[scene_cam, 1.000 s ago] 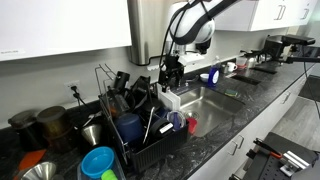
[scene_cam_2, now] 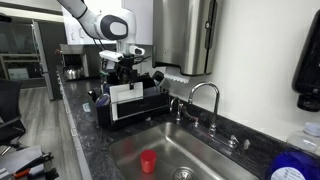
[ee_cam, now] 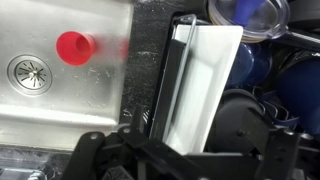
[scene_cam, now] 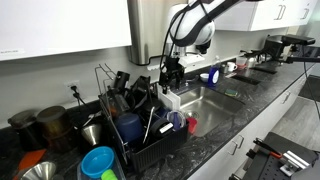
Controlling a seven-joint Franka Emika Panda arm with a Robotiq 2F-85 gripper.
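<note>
In the wrist view a white rectangular dish (ee_cam: 208,85) stands on edge at the sink side of the dish rack. My gripper is open above its near end, with dark fingers spread to either side of it. From the second exterior view, the gripper (scene_cam_2: 123,76) hangs down just over the top edge of the white dish (scene_cam_2: 127,101). The first exterior view shows the dish (scene_cam: 170,101) below the arm. Whether the fingertips touch it cannot be made out.
A red cup (ee_cam: 75,47) stands in the steel sink (scene_cam_2: 187,151) beside the rack, under a tall faucet (scene_cam_2: 213,100). Dark pans, mugs and utensils crowd the rack (scene_cam: 152,152). Blue bowls (scene_cam: 98,161) and pots (scene_cam: 56,128) occupy the counter beyond it.
</note>
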